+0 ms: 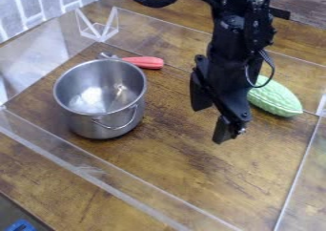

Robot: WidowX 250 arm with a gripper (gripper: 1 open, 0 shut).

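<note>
My black gripper (pixel 214 109) hangs at the centre right, pointing down with its fingers apart and nothing seen between them. To its left stands a steel pot (pixel 99 99) with a handle on its side. A pale green vegetable-shaped object (pixel 274 99) lies to the gripper's right, partly behind the arm. A red-handled utensil (pixel 143 62) lies behind the pot.
The wooden table (pixel 166 178) is clear in front of the gripper. Clear plastic panels border the left and right sides. A small blue object (pixel 15 225) shows at the bottom left corner.
</note>
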